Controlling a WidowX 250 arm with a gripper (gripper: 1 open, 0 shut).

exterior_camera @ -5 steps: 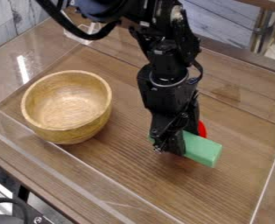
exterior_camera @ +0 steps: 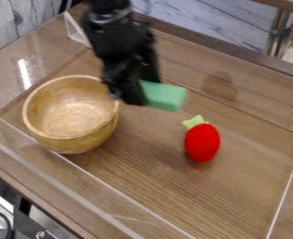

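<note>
My gripper (exterior_camera: pixel 132 91), dark and motion-blurred, is in the upper middle, shut on a green block (exterior_camera: pixel 163 98). It is above the table (exterior_camera: pixel 236 196), right of the wooden bowl (exterior_camera: pixel 69 114). A red egg-shaped object (exterior_camera: pixel 202 141) lies on the table below and right of the block, with a small light-green piece (exterior_camera: pixel 194 121) beside it.
The bowl stands at the left near the table's edge. The front and right of the table are clear. A pale wall panel is at the top left, and a dark cable shows at the bottom left.
My gripper has moved up and left with the green block, toward the back of the table, uncovering the red object.
</note>
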